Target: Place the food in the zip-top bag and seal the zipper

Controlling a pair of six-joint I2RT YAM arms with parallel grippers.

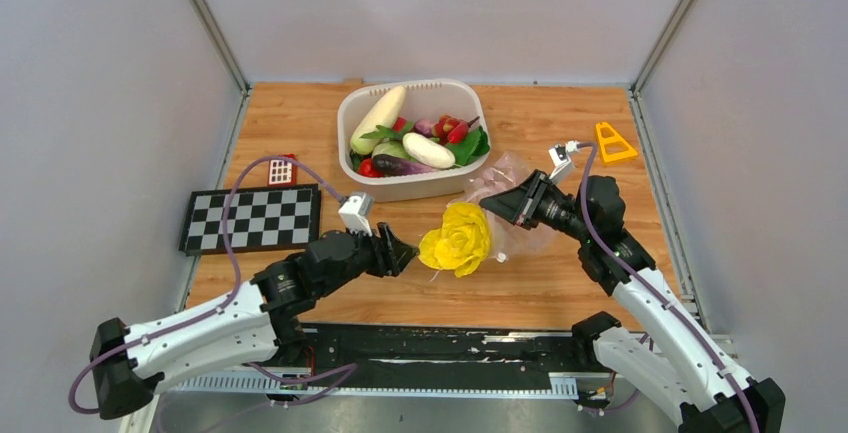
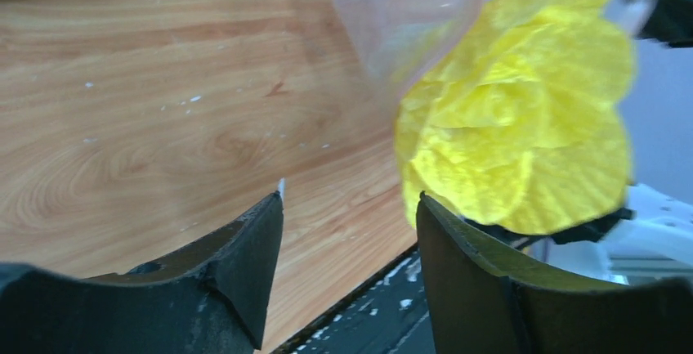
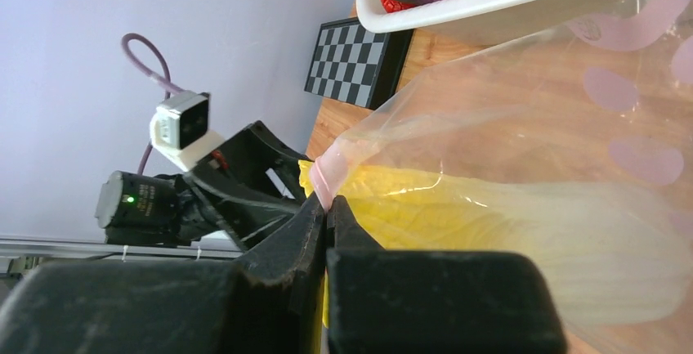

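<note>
The clear zip top bag [image 1: 510, 238] with pink print hangs from my right gripper [image 1: 485, 205], which is shut on its rim; in the right wrist view the pinched pink edge [image 3: 327, 170] shows at the fingertips. A crumpled yellow item [image 1: 455, 238], like a flower or leafy food, sits at the bag's front left, partly behind clear plastic in the right wrist view. My left gripper stands open just left of the yellow item, nothing between its fingers. The white basket [image 1: 410, 188] holds several foods: corn-like and white vegetables, an eggplant [image 1: 400, 166], red items, greens.
A checkerboard [image 1: 250, 221] and a red-and-white object [image 1: 282, 172] lie at the left. A yellow triangular piece [image 1: 616, 141] lies at the back right. Bare wood is free in front of the checkerboard and basket.
</note>
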